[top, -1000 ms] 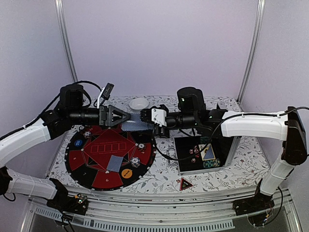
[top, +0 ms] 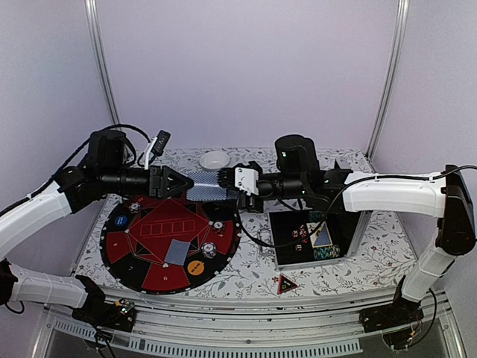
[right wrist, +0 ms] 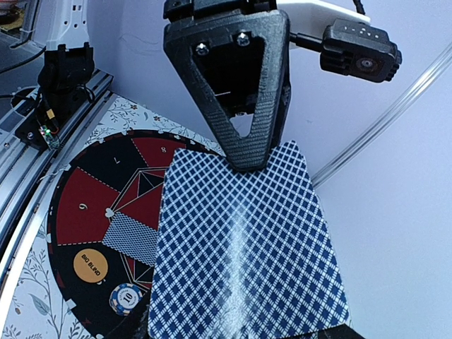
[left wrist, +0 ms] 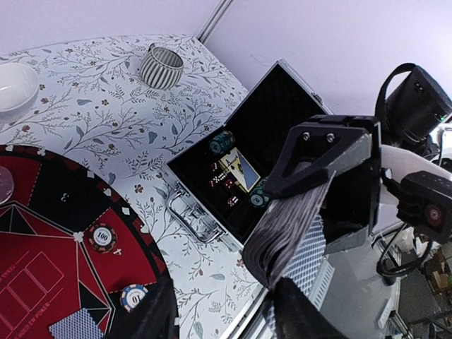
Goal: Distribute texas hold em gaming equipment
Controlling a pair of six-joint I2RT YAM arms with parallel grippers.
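Note:
A deck of blue checked cards (top: 207, 192) hangs over the poker mat's upper right, between my grippers; it fills the middle of the right wrist view (right wrist: 240, 254). My right gripper (top: 227, 181) is at the deck's right end, the cards between its fingers. My left gripper (top: 179, 183) is at the other end, its fingers apart; in the left wrist view its blurred fingertips sit on either side of the cards' end. A checked card stack (top: 177, 252) lies on the mat (top: 141, 246) among chips (left wrist: 102, 237).
An open case (top: 283, 257) with cards, dice and chips lies at the right. A white bowl (top: 215, 159) and a ribbed cup (left wrist: 161, 69) stand at the back. A triangle marker (top: 286, 284) lies at the front edge.
My left gripper has shifted slightly left and down from where it was a second ago, exposing more of the cards. The right arm is nearly still.

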